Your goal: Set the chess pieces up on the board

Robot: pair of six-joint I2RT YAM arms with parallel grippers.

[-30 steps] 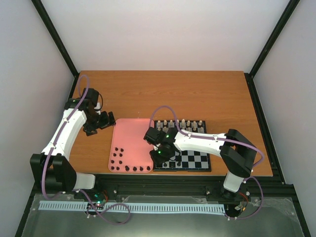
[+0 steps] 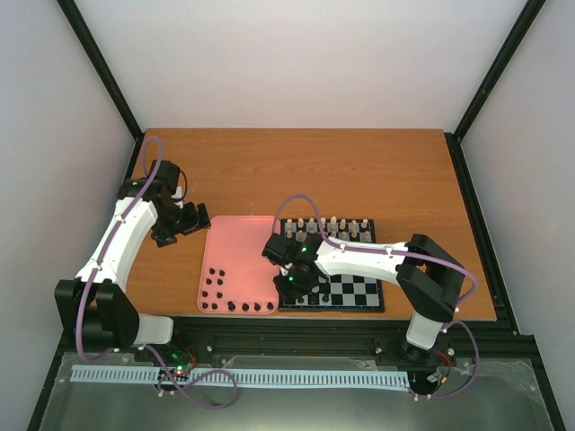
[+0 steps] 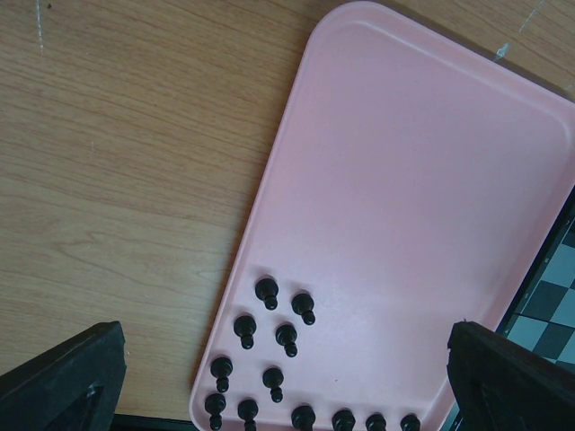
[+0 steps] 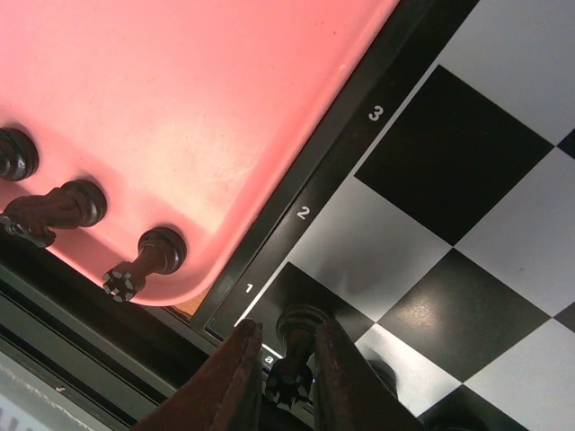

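On the corner square a1 of the chessboard (image 4: pixel 422 310) a dark rook (image 4: pixel 296 332) stands upright, its base within the square. My right gripper is around it, slightly open, with a finger on each side and a narrow gap showing. From above, that gripper (image 2: pixel 284 292) covers the board's near left corner. Over the table left of the pink tray (image 2: pixel 241 242) hangs my left gripper, wide open and empty. Several black pieces (image 3: pixel 286 335) stand in the tray, among them another rook (image 4: pixel 148 260) at its near right corner.
One more dark piece (image 4: pixel 384 373) sits just right of the rook, partly behind a finger. White pieces (image 2: pixel 332 224) line the board's far side. The board's middle squares look empty, and the wooden table (image 2: pixel 296 166) behind is clear.
The right gripper has shifted a little. The left arm stays where it was.
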